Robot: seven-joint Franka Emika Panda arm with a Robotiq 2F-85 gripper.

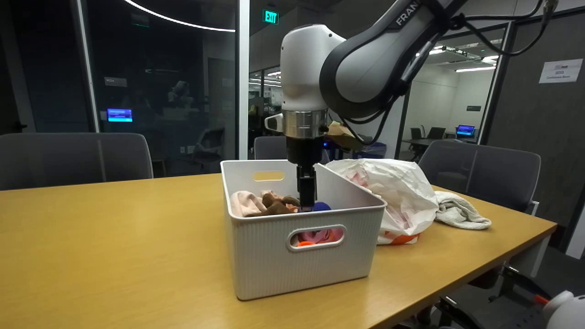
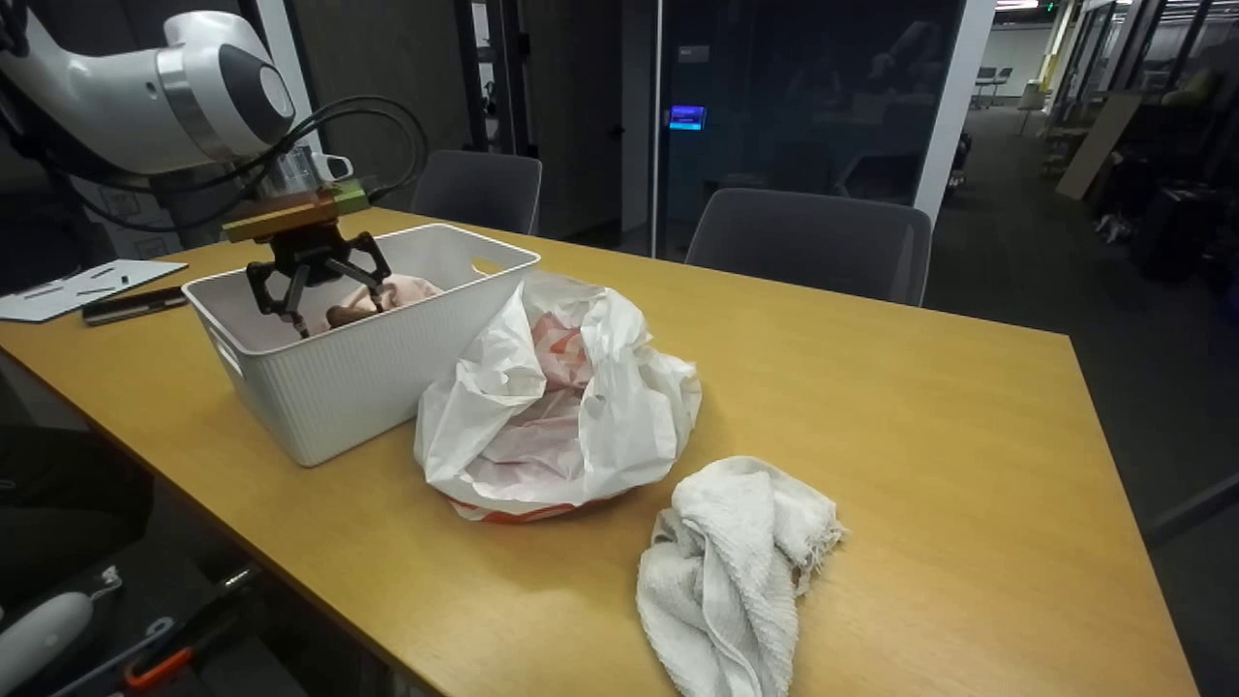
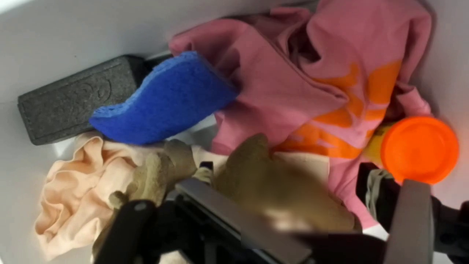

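Observation:
My gripper is open and reaches down inside the white bin (image 1: 307, 263), its fingers spread on either side of a brown plush toy (image 3: 263, 184). The toy's near part is blurred and partly hidden by the gripper. Beyond it in the wrist view lie a pink cloth with orange print (image 3: 272, 83), a blue sponge (image 3: 167, 99) and a dark grey block (image 3: 79, 99). Peach cloth (image 3: 79, 189) is bunched at the left. By the right finger stands a container with an orange lid (image 3: 420, 149). In exterior view 2 the fingertips sit below the bin's rim.
A crumpled white plastic bag (image 2: 558, 407) stands right beside the bin, with a white towel (image 2: 732, 569) past it. Bin walls surround the gripper closely. The wooden table (image 1: 109, 246) is clear on the other side in exterior view 1.

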